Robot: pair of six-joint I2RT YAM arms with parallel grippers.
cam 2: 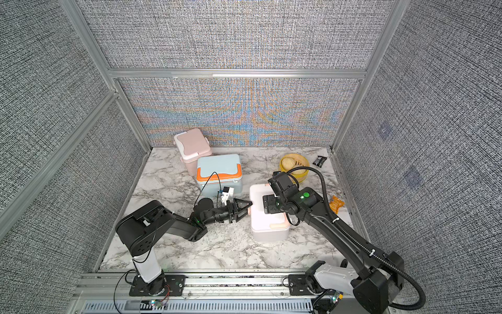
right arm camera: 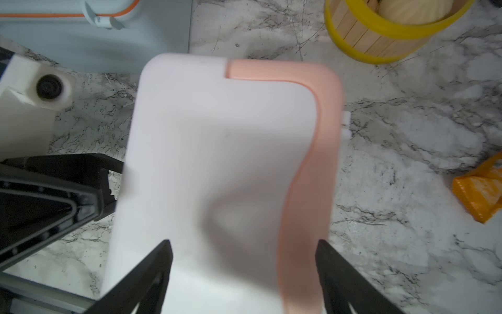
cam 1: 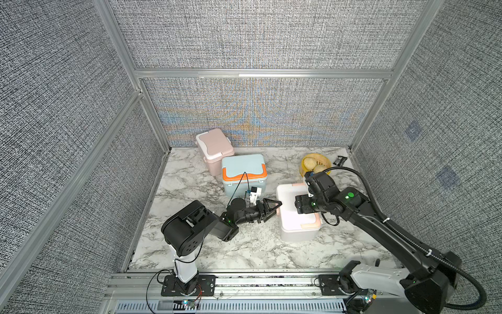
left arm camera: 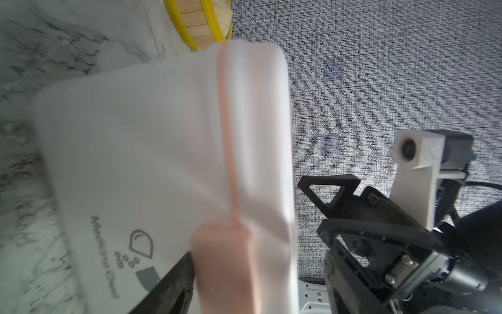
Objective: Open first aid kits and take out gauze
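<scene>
A white first aid kit (cam 1: 290, 222) with a pinkish-orange trim stands upright with its lid down; no gauze shows. My left gripper (cam 1: 278, 206) is at its left side, fingers parted. In the left wrist view, the kit's pink latch (left arm camera: 224, 272) lies between the blurred fingers, not visibly clamped. Over the lid is my right gripper (cam 1: 300, 204), also open; its fingers (right arm camera: 149, 277) are spread wide above the lid (right arm camera: 219, 157) in the right wrist view. Whether they touch the lid cannot be told.
Behind on the left stand a blue kit (cam 1: 244, 164) with orange trim and a pink kit (cam 1: 215, 144), both closed. A yellow-rimmed basket (right arm camera: 366, 49) holding buns sits behind right. An orange item (cam 2: 336, 203) lies far right. The front table is mostly clear.
</scene>
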